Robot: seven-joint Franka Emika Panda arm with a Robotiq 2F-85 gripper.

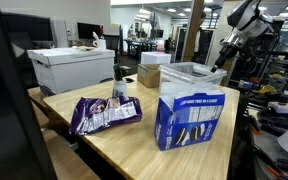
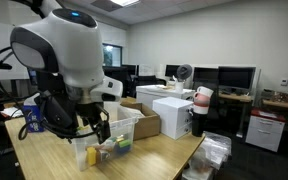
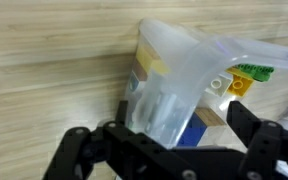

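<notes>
A clear plastic bin stands on the wooden table, with colourful pieces inside, among them a yellow block. In the wrist view its translucent wall runs up between the spread fingers of my open gripper. Nothing is clamped. The gripper is over the bin's near side in exterior view 2, where the hand hides part of the rim. Whether a finger touches the wall I cannot tell.
A blue and white cookie box stands close to the bin. Further along the table are a purple snack bag, a bottle, a cardboard box and a white box. The table's front middle is bare.
</notes>
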